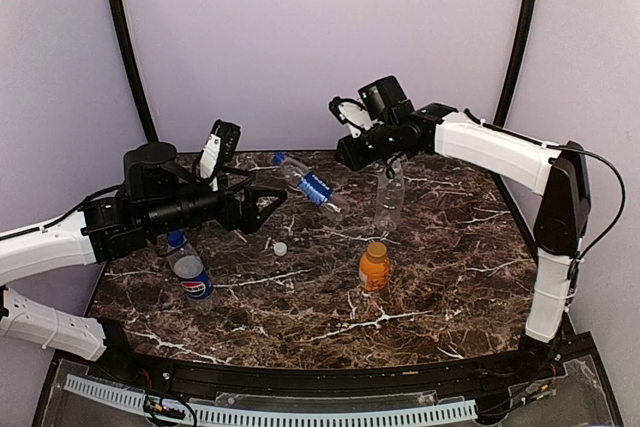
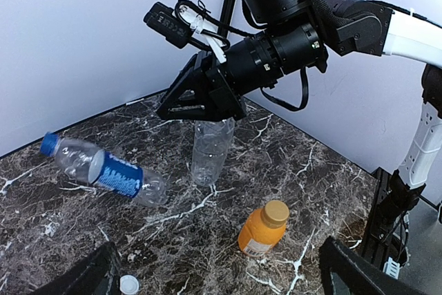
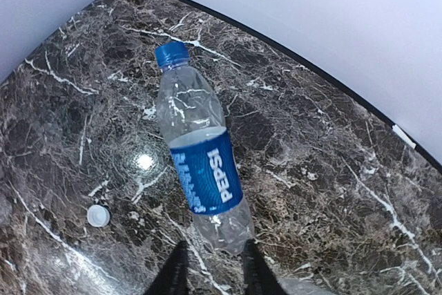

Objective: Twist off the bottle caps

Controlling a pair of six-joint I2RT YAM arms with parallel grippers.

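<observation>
A blue-capped Pepsi bottle (image 1: 311, 187) (image 3: 207, 170) is tipped well over, falling or lying, just left of my right gripper (image 1: 355, 152), which hangs above the back of the table with its fingers apart and nothing seen between them. A clear bottle (image 1: 389, 202) stands beneath that gripper, its top hidden. An orange bottle (image 1: 374, 267) (image 2: 262, 229) with its cap stands front centre. Another Pepsi bottle (image 1: 190, 267) with a blue cap stands at left, below my left gripper (image 1: 255, 207), which is open and empty.
A loose white cap (image 1: 280, 248) (image 3: 98, 215) lies on the marble table (image 1: 440, 327) left of centre. Walls close the back and sides. The front and right of the table have free room.
</observation>
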